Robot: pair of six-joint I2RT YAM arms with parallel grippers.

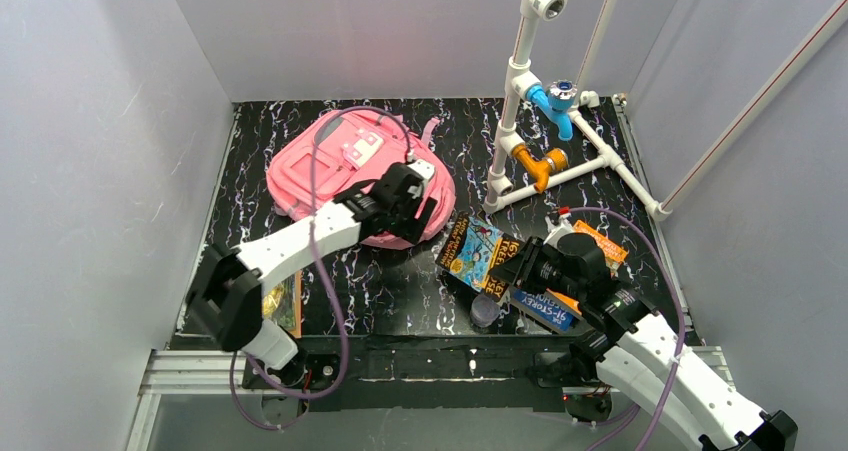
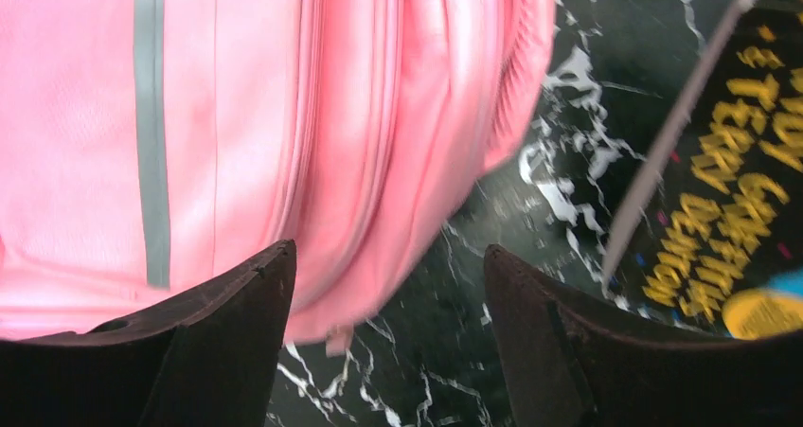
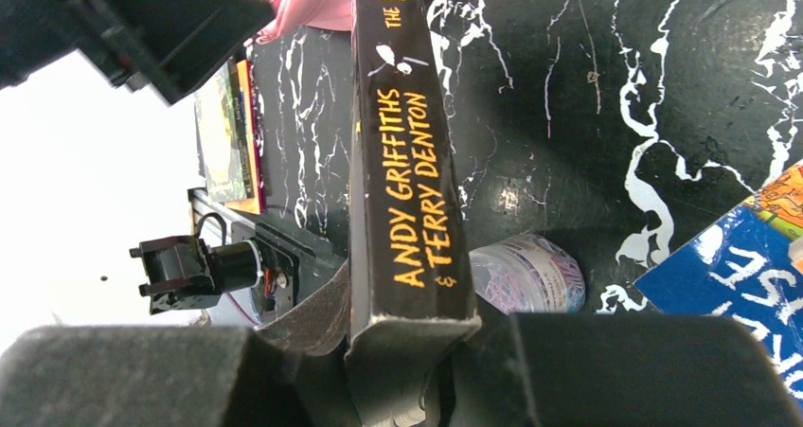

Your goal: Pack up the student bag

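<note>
A pink backpack (image 1: 300,171) lies at the back left; in the left wrist view its zipped side (image 2: 208,115) fills the left half. My left gripper (image 1: 418,221) hangs over the backpack's front right, its fingers apart with nothing seen between them. My right gripper (image 1: 505,271) is shut on a black book (image 1: 472,251) with a blue picture cover, held at centre right; the right wrist view shows its spine (image 3: 402,162), lettered Andy Griffiths & Terry Denton.
A clear tub (image 1: 485,313) stands near the front edge. Blue and orange books (image 1: 540,309) lie at front right, others (image 1: 290,301) at front left. A pipe frame with taps (image 1: 540,166) occupies the back right.
</note>
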